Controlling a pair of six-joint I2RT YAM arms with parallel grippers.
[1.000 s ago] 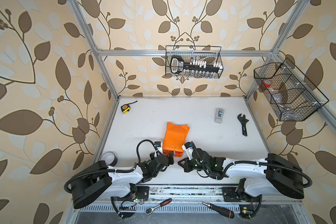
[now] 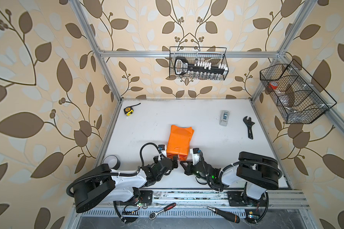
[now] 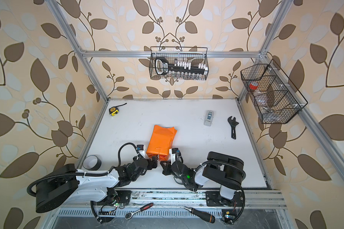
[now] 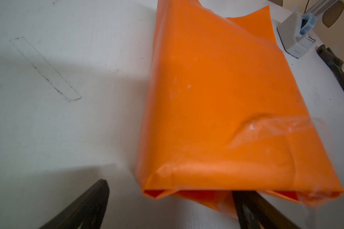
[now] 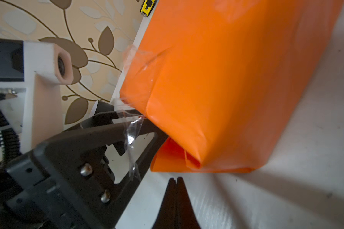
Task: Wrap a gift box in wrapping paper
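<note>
The gift box, wrapped in orange paper [image 2: 180, 140], lies mid-table, its near end folded but gaping in the left wrist view. Clear tape [image 4: 273, 127] sticks to its top near that end. Another clear strip [image 5: 130, 139] hangs over my left gripper's fingers in the right wrist view. My left gripper is open at the near end, one finger reaching under the orange top edge. My right gripper is shut, tips together, just in front of the near end, with nothing showing between its fingers. The box itself is hidden by the paper.
A tape dispenser [image 2: 224, 118] and a wrench [image 2: 249, 127] lie at the right. A tape measure [image 2: 128, 110] sits far left, a white-and-black roll [image 2: 112, 162] near left. The table behind the parcel is clear.
My right arm has folded inward and its gripper has shifted slightly left, changing its angle near the parcel's near end. The left arm and the parcel look unmoved.
</note>
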